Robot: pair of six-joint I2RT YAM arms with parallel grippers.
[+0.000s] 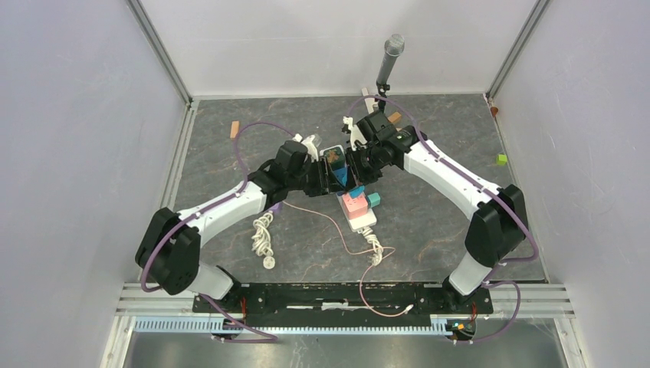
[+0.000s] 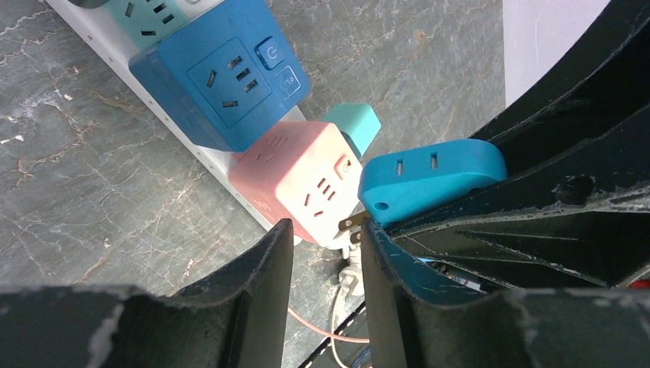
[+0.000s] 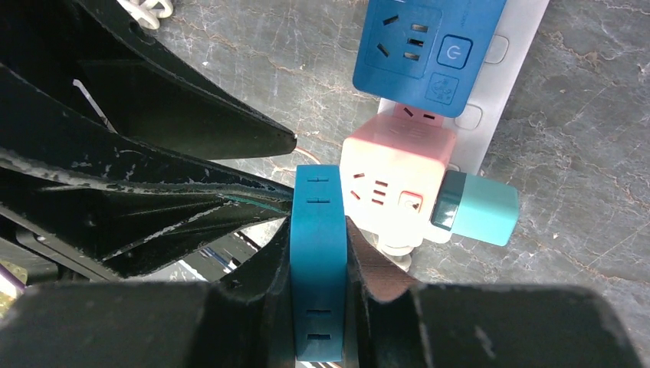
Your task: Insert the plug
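A blue plug with brass prongs, visible in the left wrist view, is held shut in my right gripper, above the power strip's pink socket cube (image 2: 299,176). My left gripper hangs beside it, its fingertips close together below the plug; whether anything is between them is unclear. The strip (image 3: 494,100) also carries a dark blue socket cube (image 2: 215,77) and, beside the pink one, a teal block (image 3: 483,211).
Coiled white cable (image 1: 262,234) lies left of the strip, and a pink cord crosses the table. Small wooden blocks (image 1: 234,130) and a green cube (image 1: 501,159) lie farther out. The microphone stand (image 1: 387,69) rises behind.
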